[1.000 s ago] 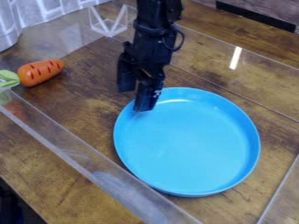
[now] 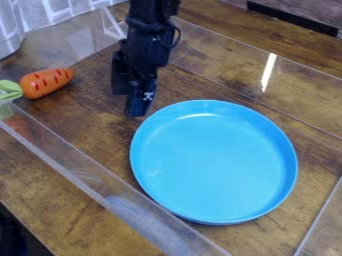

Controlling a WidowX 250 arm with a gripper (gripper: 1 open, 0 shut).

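The black robot arm hangs from the top centre, its gripper [image 2: 134, 95] low over the wooden surface, just behind and left of a large blue plate [image 2: 214, 160]. Whether the fingers are open or shut, or hold anything, is too dark to tell. An orange toy carrot [image 2: 48, 82] with a green top lies at the left, apart from the gripper.
A clear plastic wall [image 2: 94, 175] runs diagonally along the lower left. A white object [image 2: 11, 20] stands at the top left corner. The wood right of the arm and behind the plate is clear.
The gripper has moved left and back, away from the plate's upper left rim. The plate and carrot have not visibly moved.
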